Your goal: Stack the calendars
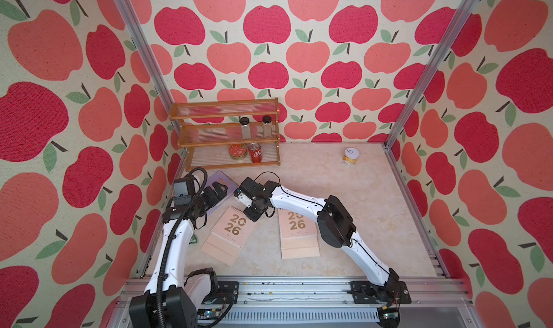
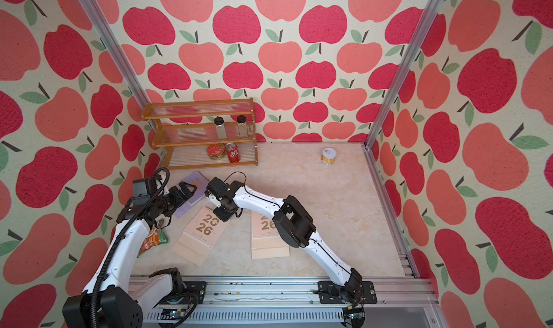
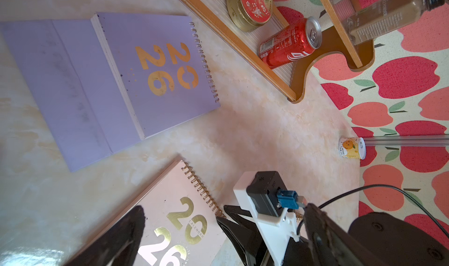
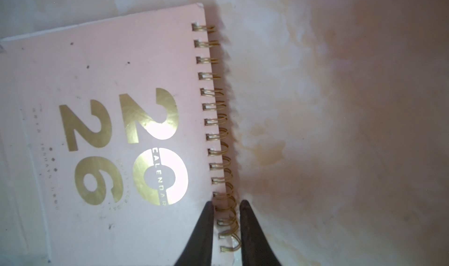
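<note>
Two pink 2026 calendars lie on the table: one at left (image 1: 230, 233), one at centre (image 1: 298, 241). Above the left one lies a purple calendar (image 3: 126, 116), partly hidden in the top views. My right gripper is down at the left pink calendar's upper spiral edge, one finger either side of the gold binding, closed onto it as far as shows. My left gripper (image 1: 219, 190) stands open over the purple calendar, with nothing between its fingers.
A wooden shelf (image 1: 224, 163) with jars, a red can (image 1: 255, 153) and a round tin stands at the back left. A small can (image 1: 350, 156) sits at back right. A green packet (image 2: 152, 241) lies at far left. The right half of the table is mostly clear.
</note>
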